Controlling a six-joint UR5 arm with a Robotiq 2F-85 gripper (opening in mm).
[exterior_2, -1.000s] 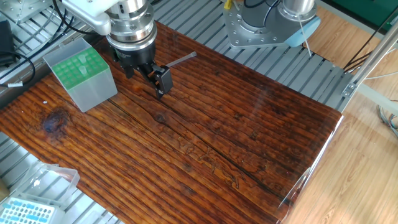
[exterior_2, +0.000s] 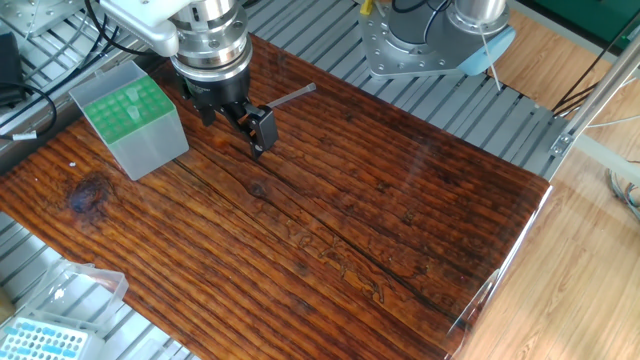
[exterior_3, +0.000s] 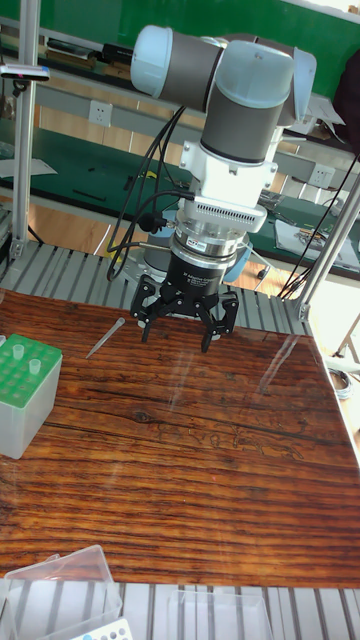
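Note:
My gripper (exterior_3: 177, 341) hangs over the back part of the dark wooden board, its black fingers (exterior_3: 219, 318) spread wide. Nothing shows between them, so it is open. In exterior view 2 the gripper (exterior_2: 232, 139) is just right of a frosted box with a green perforated top (exterior_2: 128, 110). Two pale tips stand up in that green top (exterior_3: 26, 371). A translucent pipette tip (exterior_3: 107, 337) lies flat on the board, between the box and the gripper in exterior view 3. Part of that pipette tip (exterior_2: 296, 94) is hidden behind the gripper in exterior view 2.
The wooden board (exterior_2: 380, 220) is bare across its middle and right. A clear lid (exterior_2: 80, 290) and a tray with blue-and-white rows (exterior_2: 45, 340) stand off its front left edge. The metal base plate (exterior_2: 410, 55) is behind the board.

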